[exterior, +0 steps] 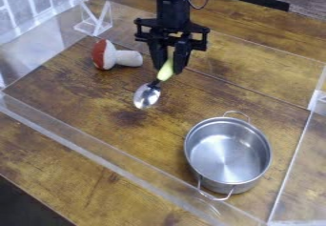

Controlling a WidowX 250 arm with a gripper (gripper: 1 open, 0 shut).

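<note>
My gripper (pixel 167 56), a black two-finger hand on the arm at upper middle, is shut on the pale yellow-green handle of a spoon (pixel 148 95). The spoon hangs tilted, its silver bowl lower left of the handle. A steel pot (pixel 227 154) with two wire handles stands at the lower right, apart from the spoon.
A red and white mushroom-like toy (pixel 112 55) lies left of the gripper. A clear triangular stand (pixel 94 20) is at the upper left. Clear panels edge the wooden table (pixel 90 154); its middle and lower left are free.
</note>
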